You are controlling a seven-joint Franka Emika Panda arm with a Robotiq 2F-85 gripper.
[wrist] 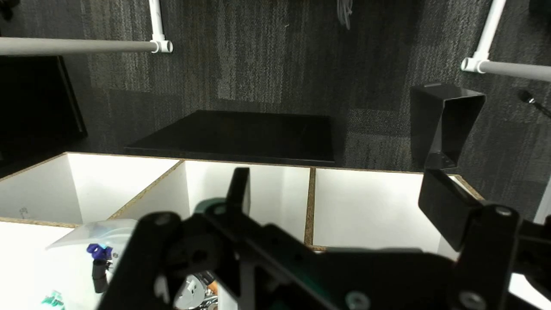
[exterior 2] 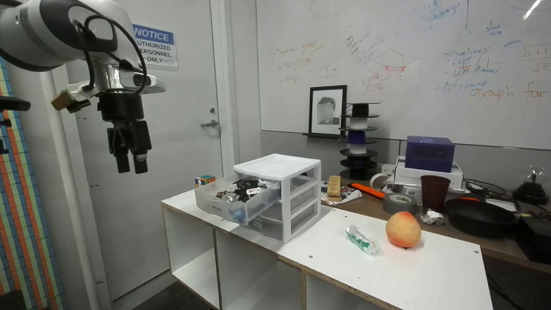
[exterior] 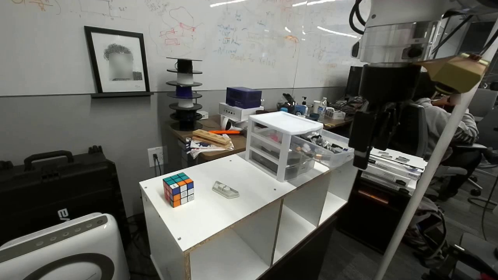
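Note:
My gripper [exterior 2: 131, 164] hangs in free air beside the open-drawer side of the white drawer unit [exterior 2: 279, 166], above the shelf's height. Its fingers stand wide apart in the wrist view, nothing between them. The unit's top clear drawer [exterior 2: 235, 209] is pulled out and full of small mixed items. On the white shelf top [exterior: 210, 219] a Rubik's cube [exterior: 178, 190] and a small pale translucent object [exterior: 225, 189] lie to one side of the unit. A peach [exterior 2: 403, 230] and a crumpled clear wrapper with green print [exterior 2: 362, 240] lie to the other side.
Behind the shelf, a desk holds a purple box [exterior 2: 429, 154], a black pan [exterior 2: 480, 216], a dark red cup [exterior 2: 434, 192] and a spool stack [exterior 2: 357, 139]. A pale pole [exterior: 420, 182] rises near the arm. Bare shelf surface surrounds the small objects.

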